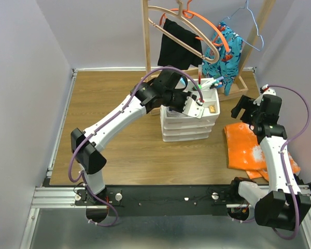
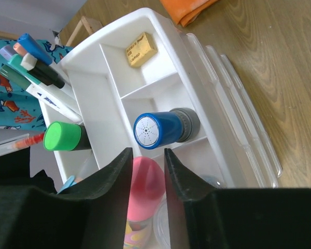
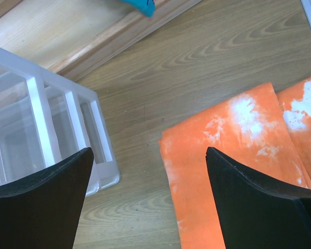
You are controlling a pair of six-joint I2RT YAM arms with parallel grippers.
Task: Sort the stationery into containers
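Observation:
A white compartment organizer (image 1: 186, 128) stands mid-table, with my left gripper over its inside. The left fingers are apart; a pink rounded item (image 2: 146, 187) shows in the gap between them, and I cannot tell whether they touch it. Just ahead, a blue-and-grey cylinder (image 2: 156, 129) stands upright in a small compartment. A tan block (image 2: 141, 49) occupies the corner compartment. Pens and markers (image 2: 44, 72) lean in the long section, near a green-capped tube (image 2: 60, 136). My right gripper hangs open and empty, right of the organizer.
Orange-and-white cloth (image 3: 223, 145) lies under the right gripper. Behind the organizer stands a wooden rack (image 1: 147, 36) with hangers, a black garment (image 1: 179, 46) and a blue patterned one (image 1: 225, 57). The table (image 1: 114, 161) left of the organizer is bare.

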